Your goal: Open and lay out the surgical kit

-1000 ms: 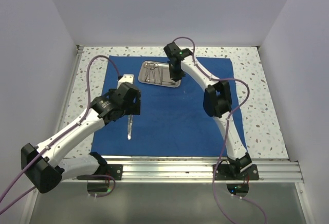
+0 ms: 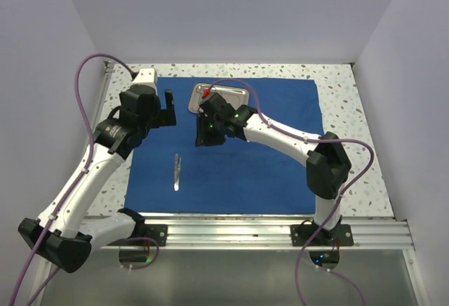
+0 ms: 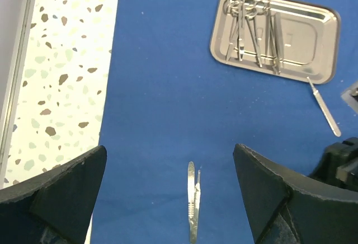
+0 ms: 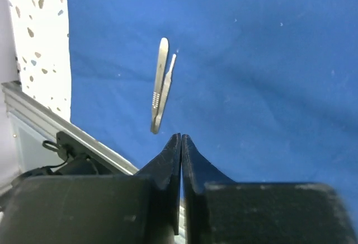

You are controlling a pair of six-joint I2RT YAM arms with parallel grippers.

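A blue drape (image 2: 245,180) covers the table. On it, in the back, sits a steel tray (image 3: 313,37) holding several scissors and clamps (image 3: 251,31). A slim scalpel handle (image 3: 323,108) lies just outside the tray's front. Two slim instruments (image 4: 159,84) lie side by side at the front left. My left gripper (image 2: 168,116) hovers over the upper left of the drape, fingers wide, empty. My right gripper is above the middle of the drape, fingertips together, nothing visible between them; in the top view its arm partly hides the tray.
A speckled white table edge (image 3: 61,87) surrounds the drape, with grey walls at back and sides and a metal rail (image 2: 231,219) along the front. The drape's middle and right are largely clear.
The right arm has swung from the tray's right side leftward and toward the middle; the scalpel handle now lies outside the tray. The left arm has moved back and leftward.
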